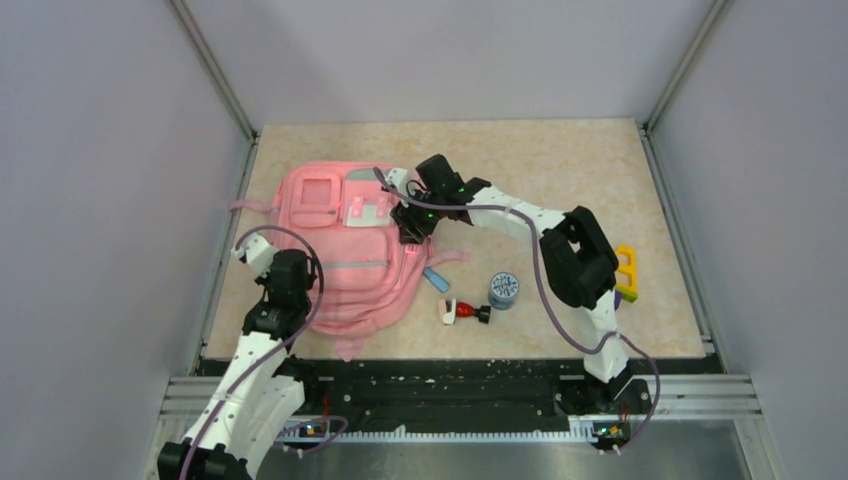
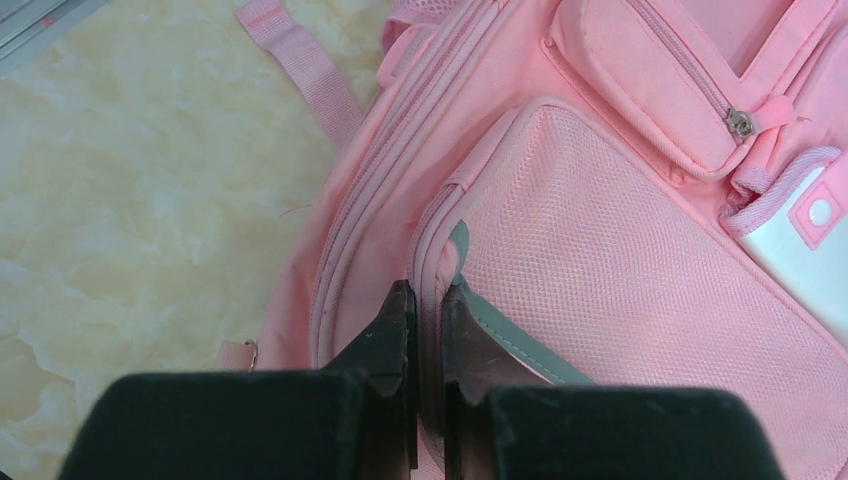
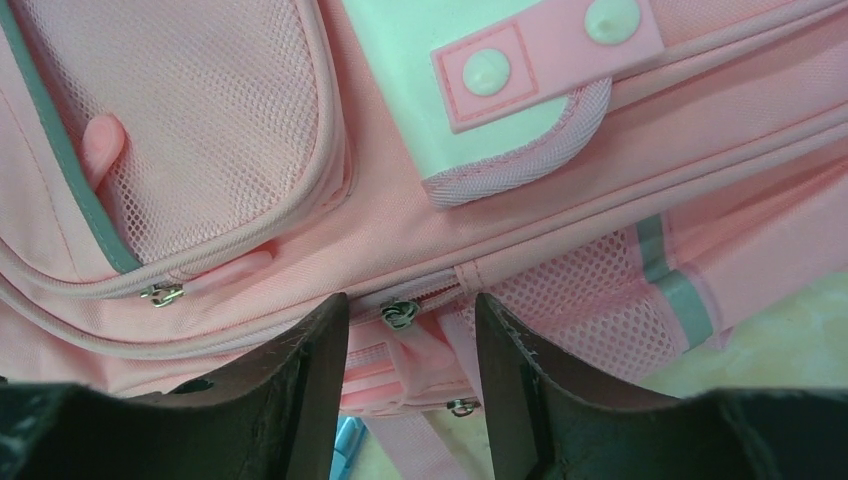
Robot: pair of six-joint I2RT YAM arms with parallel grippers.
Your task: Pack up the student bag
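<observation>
A pink school bag (image 1: 342, 300) lies flat on the left part of the table, front pockets facing up. My left gripper is shut on the piped edge of the front mesh pocket (image 2: 620, 230), at its left side. At the bag's right side, my right gripper stands part open. Between its fingers lies the seam with a metal zipper slider (image 3: 399, 313) and its pink pull tab; neither finger clearly grips it. Right of the bag are a blue eraser-like piece (image 1: 436, 279), a red and white item (image 1: 463, 311) and a round blue tin (image 1: 503, 290).
A yellow and green object (image 1: 627, 272) lies at the table's far right, beside the right arm. The table's back right area (image 1: 570, 160) is clear. A pink strap (image 1: 450, 256) sticks out on the bag's right.
</observation>
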